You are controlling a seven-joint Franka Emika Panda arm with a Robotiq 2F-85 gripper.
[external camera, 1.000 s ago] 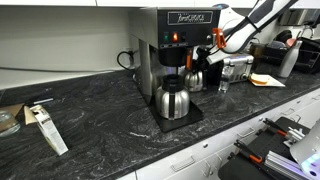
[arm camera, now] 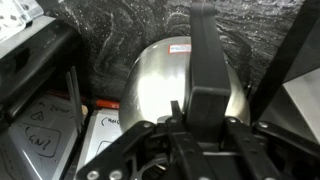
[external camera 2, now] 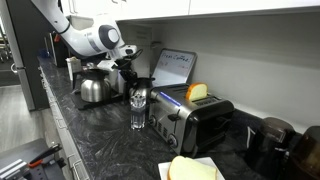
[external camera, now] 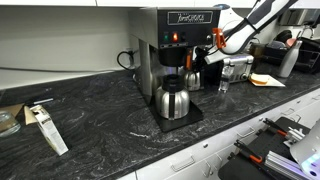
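A steel carafe (arm camera: 155,85) with a black handle (arm camera: 207,60) fills the middle of the wrist view. My gripper is shut on that handle at the bottom of the view; its fingertips are partly hidden by the dark handle. In exterior view 1, a steel carafe (external camera: 192,78) shows behind the coffee maker (external camera: 180,18), below the white arm (external camera: 228,30). Another steel carafe (external camera: 173,102) stands at the front of the machine. From exterior view 2, the arm (external camera 2: 95,42) reaches down near the steel carafes; dark parts crowd the gripper there.
A clear bottle (external camera 2: 138,108) and a toaster (external camera 2: 188,120) with bread (external camera 2: 196,92) stand close to the arm. More bread (external camera 2: 190,168) lies on a white sheet. A white carton (external camera: 49,130) is at the left; the counter (external camera: 110,130) between it and the coffee maker is clear.
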